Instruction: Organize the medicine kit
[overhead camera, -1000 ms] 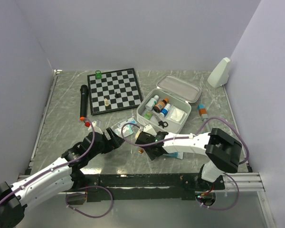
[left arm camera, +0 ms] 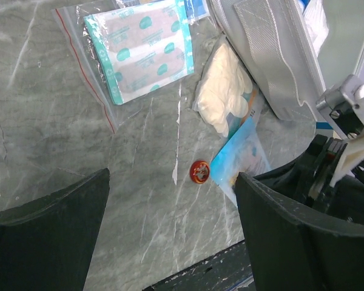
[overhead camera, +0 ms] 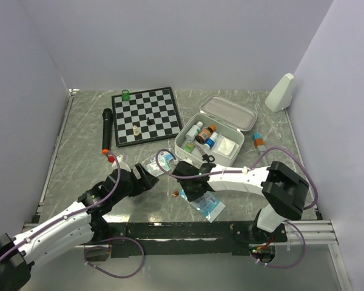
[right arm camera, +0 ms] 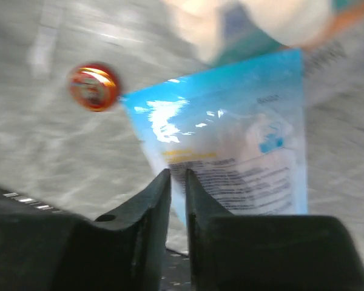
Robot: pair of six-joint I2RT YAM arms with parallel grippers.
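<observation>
A pale kit box point(overhead camera: 230, 156) holds bottles, scissors and a white packet. Beside it lies a bag with a dressing point(left arm camera: 139, 51); cream gloves point(left arm camera: 221, 91) lie between bag and box. My right gripper is low over a blue packet point(right arm camera: 230, 133), fingertips close together at its edge; whether they grip it is unclear. A small red-orange round item point(right arm camera: 94, 86) lies left of the packet. My left gripper point(overhead camera: 148, 179) stands open near the dressing bag, nothing visible between its fingers.
A chessboard point(overhead camera: 145, 115) and a black cylinder point(overhead camera: 107, 130) occupy the back left. A white object point(overhead camera: 281, 93) and an orange-blue item point(overhead camera: 258, 142) are on the right. The front left tabletop is mostly clear.
The blue packet has shifted toward the table's front, showing more beyond my right gripper, which has moved slightly. The left arm looks unmoved.
</observation>
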